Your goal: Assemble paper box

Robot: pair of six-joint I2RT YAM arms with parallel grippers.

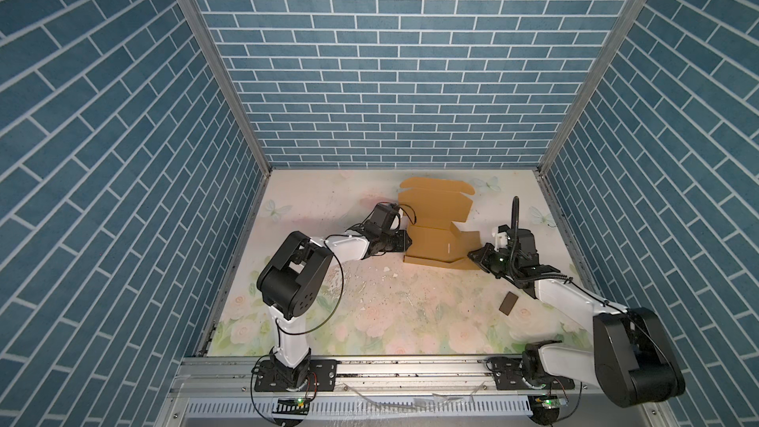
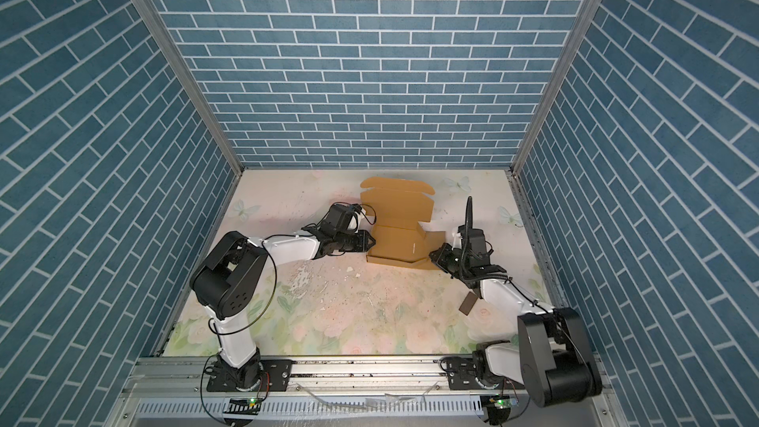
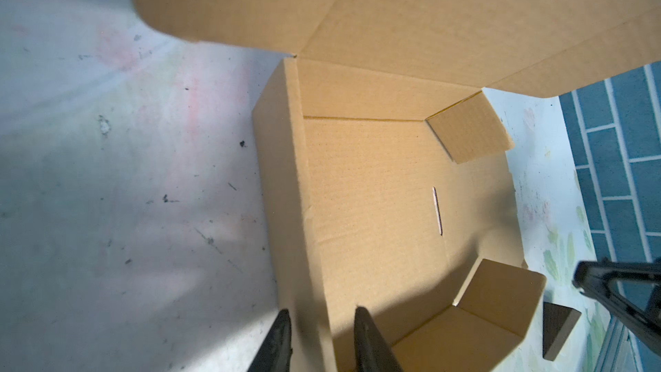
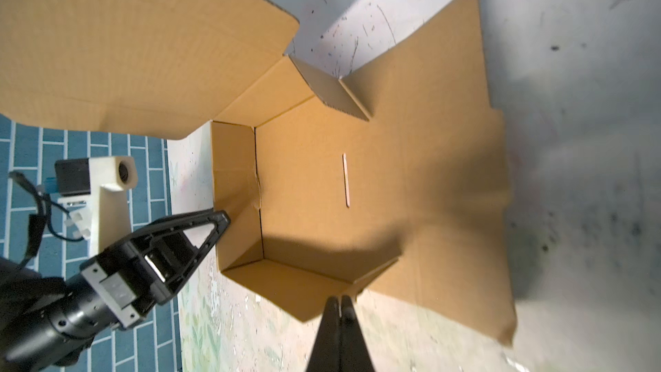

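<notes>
The brown cardboard box (image 1: 431, 241) lies partly folded on the table, its lid (image 1: 435, 204) raised at the back. In the left wrist view, the box's left side wall (image 3: 282, 186) stands upright, and my left gripper is shut on it, one finger on either side. The right side panel (image 4: 454, 186) lies flat and unfolded in the right wrist view, with corner flaps angled up at its two ends. Near the front right corner flap (image 4: 377, 274), my right gripper is shut, its fingertips together with nothing showing between them.
A small dark block (image 1: 508, 303) rests on the table in front of my right arm. White scraps (image 1: 387, 270) are scattered before the box. The table's front middle is otherwise clear, and a tiled wall rises behind.
</notes>
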